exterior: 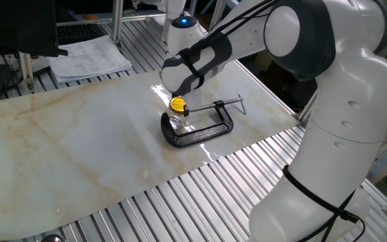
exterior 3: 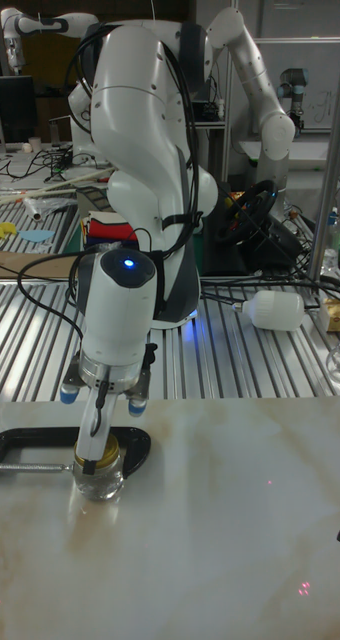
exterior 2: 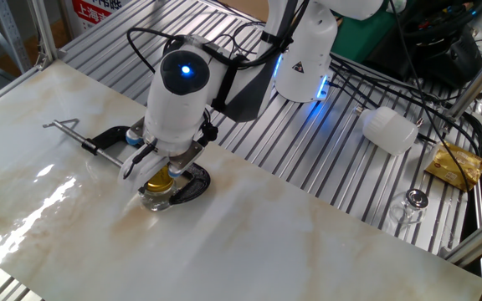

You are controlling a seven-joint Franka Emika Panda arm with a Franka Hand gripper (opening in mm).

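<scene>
A clear glass jar (exterior 2: 156, 201) with a yellow lid (exterior: 177, 104) stands upright on the marble-patterned board. Around it lies a black C-clamp (exterior: 199, 136), its jaw on one side of the jar and its screw rod (exterior: 230, 101) pointing toward it. Whether the clamp touches the glass is unclear. From above, my gripper (exterior 3: 101, 457) reaches down to the lid, a pale finger (exterior 3: 94, 434) overlapping it in exterior view 3. The far finger and the gap between the fingertips are hidden, so the grip on the lid cannot be made out.
Most of the board (exterior: 66, 158) is bare. On the slatted metal table beyond it are a white bulb-shaped object (exterior 2: 389, 130), a small glass jar (exterior 2: 409, 206) and a gold packet (exterior 2: 454, 165). Papers (exterior: 89, 60) lie at the back left.
</scene>
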